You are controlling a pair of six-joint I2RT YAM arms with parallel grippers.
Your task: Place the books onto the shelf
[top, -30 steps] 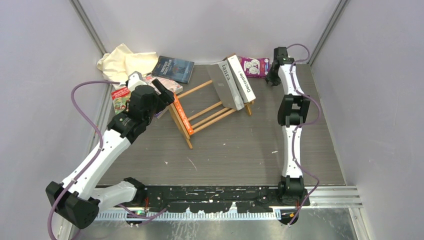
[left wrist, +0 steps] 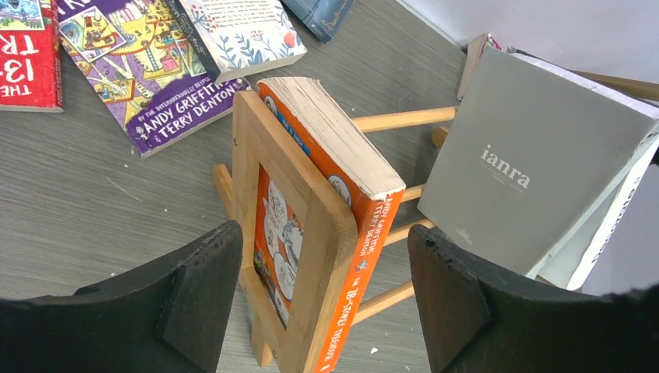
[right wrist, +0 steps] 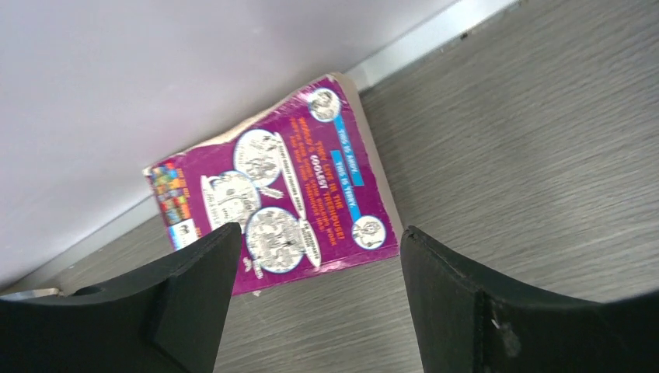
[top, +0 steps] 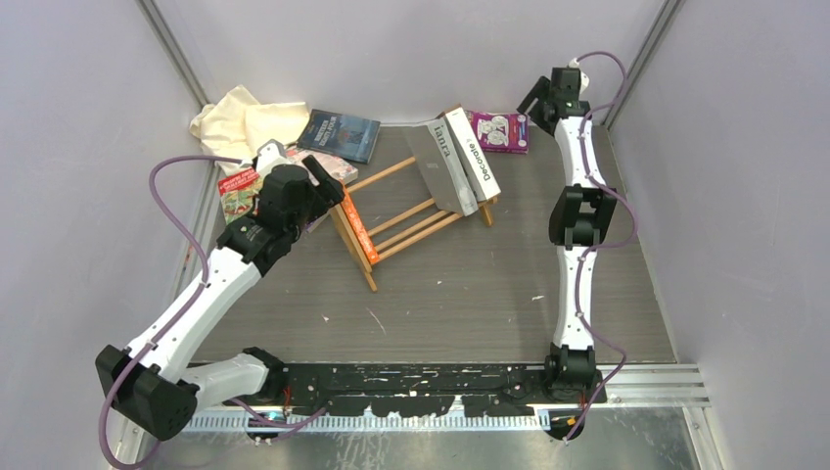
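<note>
A wooden rack (top: 415, 233) stands mid-table. Against its left end leans an orange book (left wrist: 367, 256), upright. At the right end a grey book (left wrist: 522, 165) and a white "Decorate" book (top: 473, 155) lean together. My left gripper hovers above the rack's left end; its fingers are apart, with the orange book and wooden frame showing between them and no contact visible. At the back wall a purple book (right wrist: 284, 186) lies flat. My right gripper is open beside and above it, its fingers empty.
On the back left lie a dark blue book (top: 338, 134), a cream cloth bag (top: 250, 122), a red-green book (top: 238, 194), a purple castle book (left wrist: 140, 62) and a white floral book (left wrist: 242, 31). Front and right floor are clear; walls bound the sides and back.
My right gripper has risen and swung toward the back wall, its fingers spreading apart. The left arm has shifted only slightly. The books and the rack stay where they were.
</note>
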